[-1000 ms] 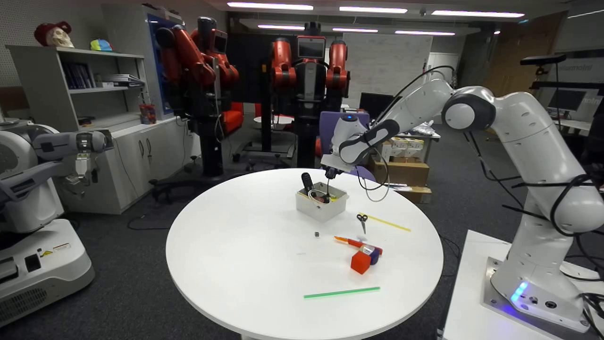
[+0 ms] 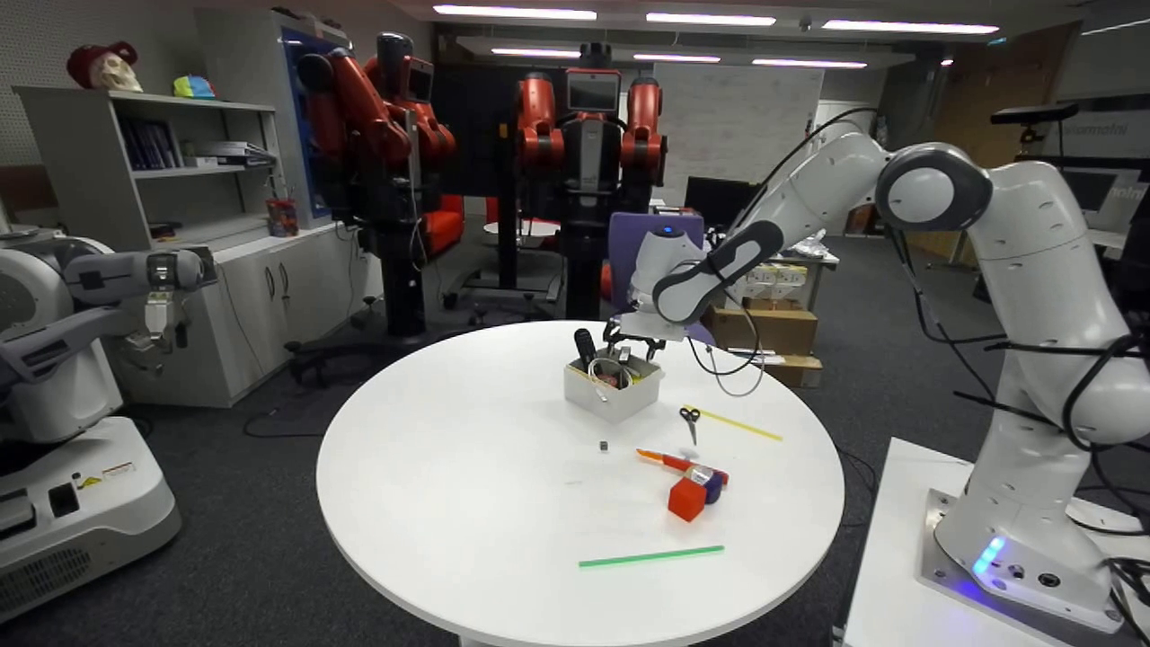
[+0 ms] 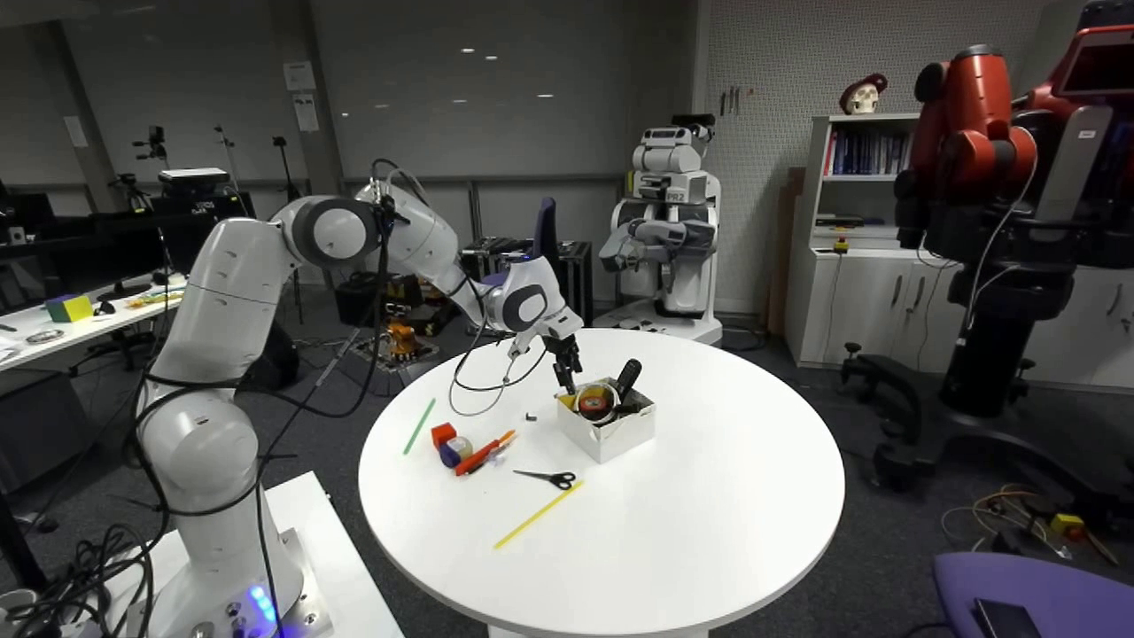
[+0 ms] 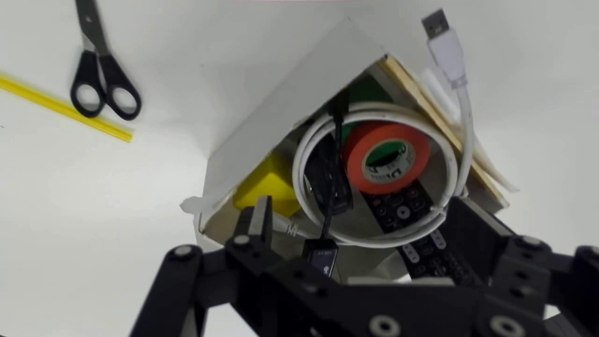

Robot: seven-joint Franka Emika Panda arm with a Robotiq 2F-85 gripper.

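My gripper stands open over the white box, its fingers wide apart. In exterior view 1 the gripper is just above the rear of the box. Inside, the wrist view shows a coiled white cable, a roll of red tape, a black remote, a yellow object and a thin black cable. This black cable runs across the coil to a black plug below. A white USB plug sticks out over the box's edge. Fingers hide part of the contents.
Scissors and a yellow stick lie beside the box. Further off are a red cube, an orange-red tool, a small dark cube and a green stick. The table's left half is clear.
The gripper has opened and moved sideways over the box. A dark strand hung from it into the box earlier; now none shows hanging between its fingers.
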